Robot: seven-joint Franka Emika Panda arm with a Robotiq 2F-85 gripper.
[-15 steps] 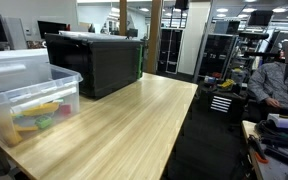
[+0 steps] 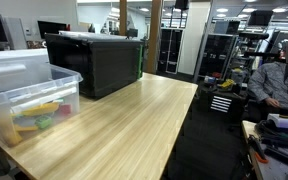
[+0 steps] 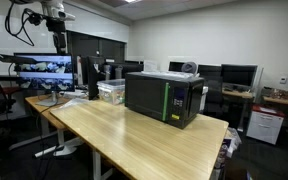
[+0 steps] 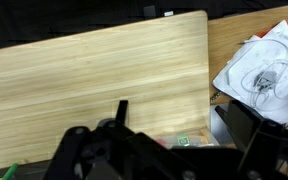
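My gripper is open above the wooden table (image 4: 94,70) in the wrist view, its two dark fingers spread wide with nothing between them. In exterior view 2 an arm with a dark gripper (image 3: 59,42) hangs high at the upper left, well above the table. A clear plastic bin (image 2: 34,108) stands at the table's left end in exterior view 1, holding several colourful items, yellow, green and red among them. Beside it is a black microwave (image 2: 96,65), shown from the front with a green stripe in exterior view 2.
The long tabletop (image 3: 149,140) is bare in front of the microwave. White papers and a thin cable (image 4: 269,75) lie on a neighbouring surface past one table edge. Monitors (image 3: 49,75) stand behind at the left. A seated person (image 2: 276,88) is off to the right.
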